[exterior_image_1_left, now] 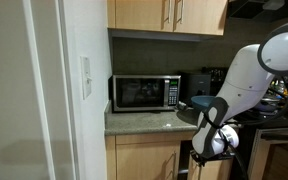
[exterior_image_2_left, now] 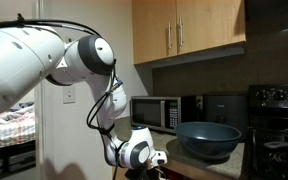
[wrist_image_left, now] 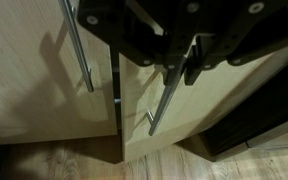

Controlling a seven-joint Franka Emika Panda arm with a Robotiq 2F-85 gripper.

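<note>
In the wrist view a pale wood cabinet door (wrist_image_left: 139, 95) stands ajar, with a dark gap between it and the left door (wrist_image_left: 24, 80). A slim metal bar handle (wrist_image_left: 165, 103) runs along the ajar door. My gripper is shut on that handle near its upper part; the fingers hide the exact contact. From exterior view 1, the gripper (exterior_image_1_left: 197, 158) is low in front of the lower cabinet, and a dark opening shows beside the left door (exterior_image_1_left: 144, 160). Exterior view 2 has the gripper (exterior_image_2_left: 159, 164) below the counter edge, its contact unclear.
Above the doors, the counter (exterior_image_1_left: 144, 122) carries a microwave (exterior_image_1_left: 146, 93) and a large dark blue bowl (exterior_image_2_left: 207, 140). A stove (exterior_image_2_left: 276, 150) stands to the right. The left door has its own handle (wrist_image_left: 79, 50). Wood floor (wrist_image_left: 64, 160) lies below.
</note>
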